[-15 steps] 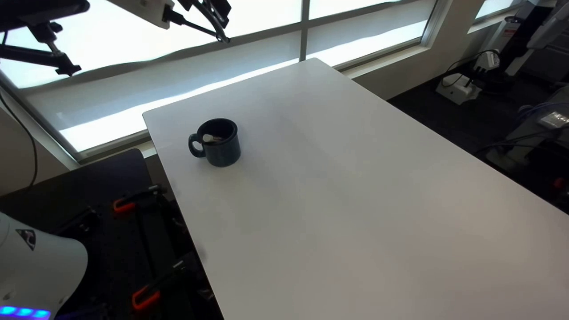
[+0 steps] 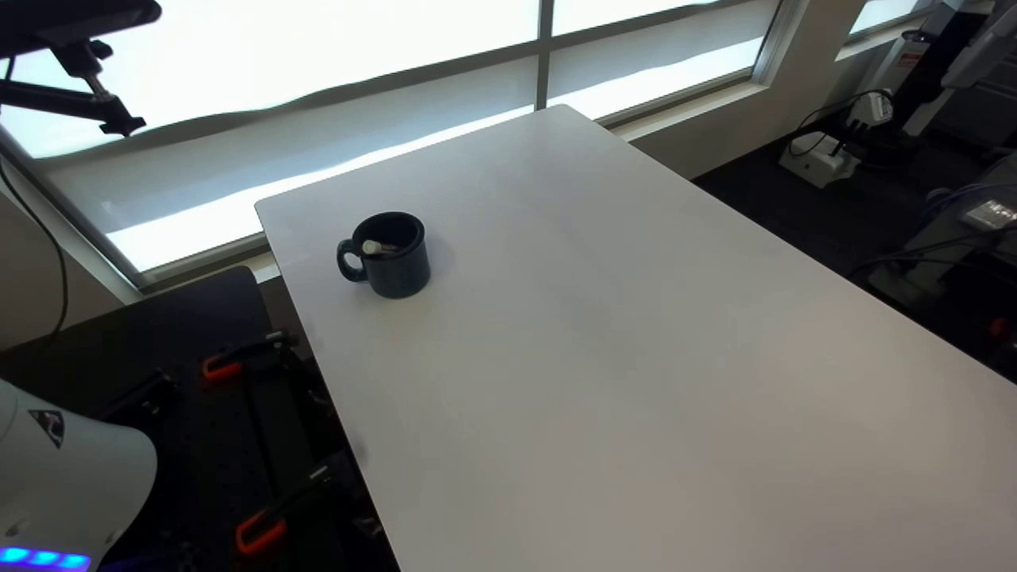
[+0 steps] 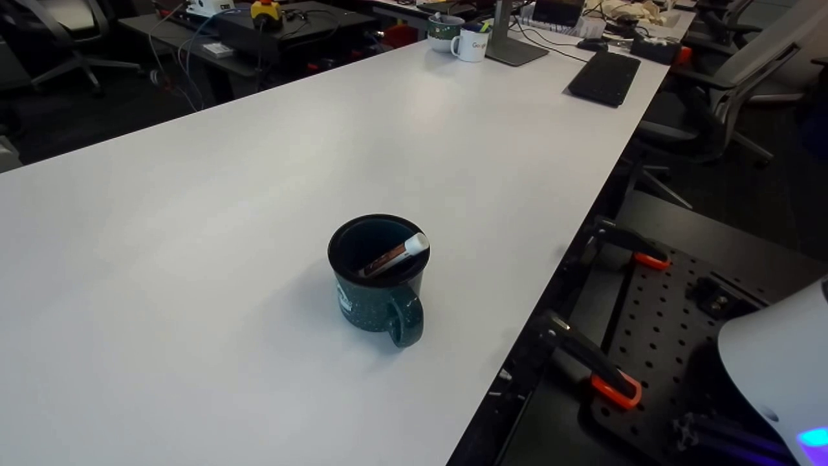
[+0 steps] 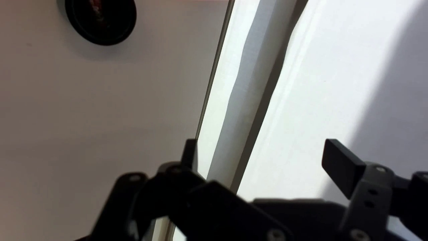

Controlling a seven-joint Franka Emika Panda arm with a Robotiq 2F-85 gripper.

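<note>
A dark green speckled mug (image 2: 398, 272) stands upright on the white table, near its left edge in exterior view 1. Leaning inside the mug (image 3: 365, 301) is a marker (image 3: 394, 256), its white end at the rim. From above, the wrist view has the mug (image 4: 102, 35) at the top left, cut off by the frame, and the marker's reddish body shows dimly inside. My gripper is open, its two fingers wide apart and nothing between them. It hangs well away from the mug, with the table edge and the window behind it. Neither exterior view shows the gripper.
Most of the white table (image 2: 667, 334) is bare. A white mug (image 3: 471, 45), another green mug (image 3: 444, 32), a monitor stand and a keyboard (image 3: 605, 77) occupy its far end. Orange-tipped clamps (image 3: 617, 389) line the edge by the robot base. Windows border one side.
The mug and marker stand where they were.
</note>
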